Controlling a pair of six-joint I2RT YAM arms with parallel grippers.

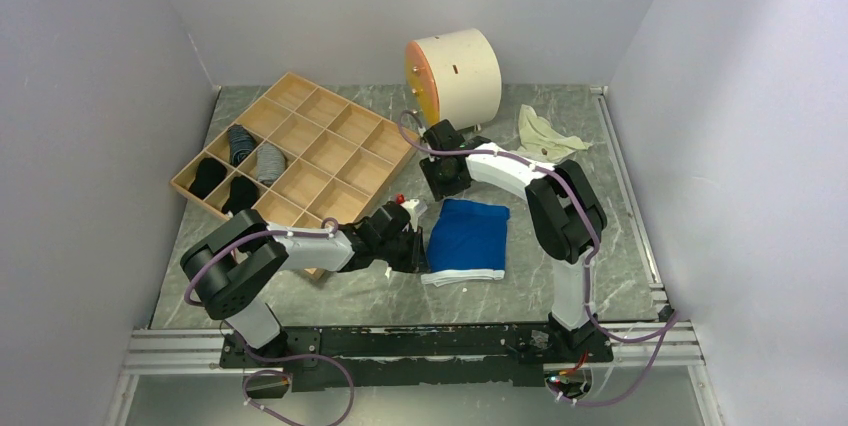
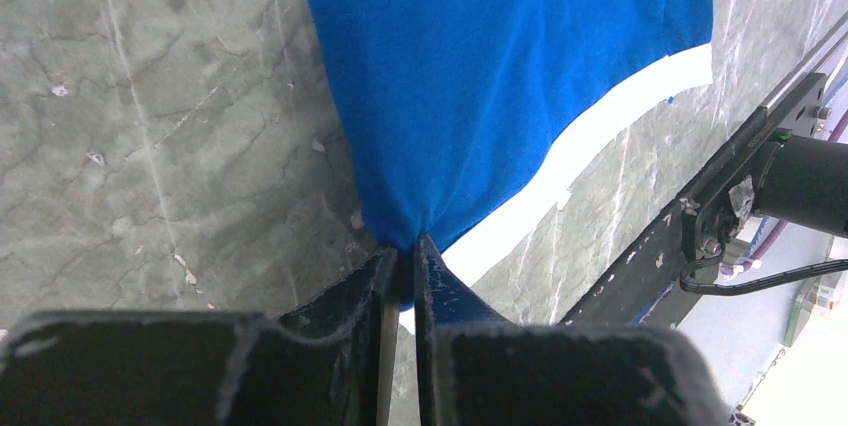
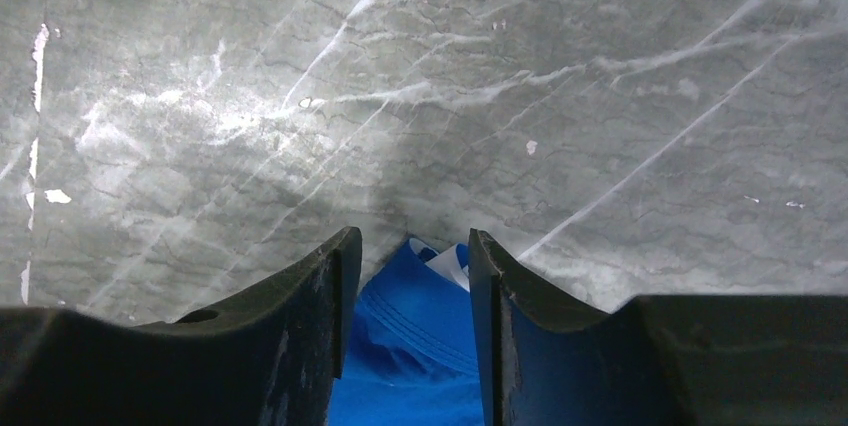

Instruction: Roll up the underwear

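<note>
Blue underwear (image 1: 468, 236) with a white waistband (image 1: 463, 275) lies folded flat on the grey marbled table, the band toward the front. At its front left corner my left gripper is shut on a gathered bit of the blue cloth (image 2: 440, 96), close to the white band. By the far left corner my right gripper stands open. In the right wrist view a raised blue corner (image 3: 415, 306) shows between its spread fingers, not pinched; a bit of white peeks from inside the fold.
A wooden divided box (image 1: 330, 151) with several rolled dark and grey items stands at the left, close to the left arm. A cream drum (image 1: 470, 76) stands at the back and a pale green cloth (image 1: 543, 134) lies back right.
</note>
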